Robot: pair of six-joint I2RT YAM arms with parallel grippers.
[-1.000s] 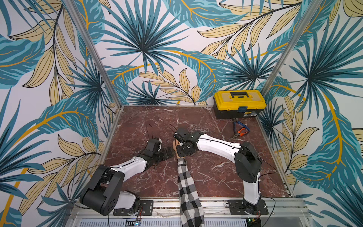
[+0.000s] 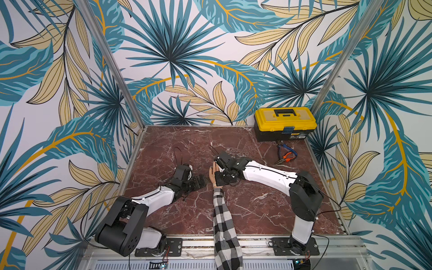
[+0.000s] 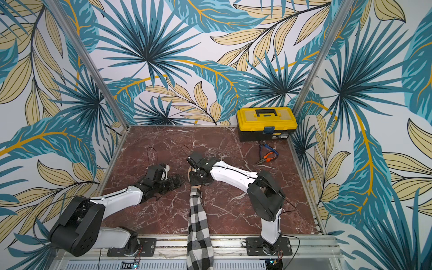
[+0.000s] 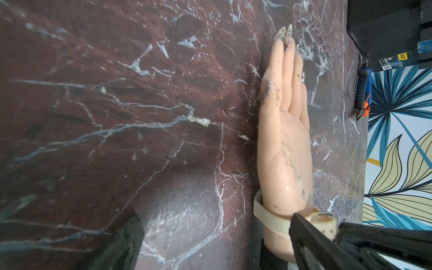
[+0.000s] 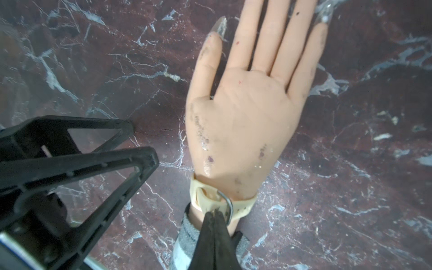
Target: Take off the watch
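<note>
The pale cream watch (image 5: 204, 193) circles the wrist of a mannequin hand (image 5: 243, 135) lying palm up. Its strap and metal buckle (image 5: 228, 207) face upward in the right wrist view; the dial is hidden. My right gripper is shut, with its tips right at the strap below the buckle and nothing visible between them. My left gripper stands open to the thumb side of the wrist. In the left wrist view, one of its fingers (image 4: 308, 240) overlaps the watch strap (image 4: 274, 221), while the other is over bare table.
A checkered sleeve (image 2: 225, 225) covers the forearm toward the front edge. At the back right stand a yellow and black toolbox (image 2: 285, 123) and pliers (image 2: 286, 155). Much of the red marble table (image 2: 180, 144) is clear; both grippers are close together.
The hand and upper sleeve have shifted slightly right too. The left arm looks still.
</note>
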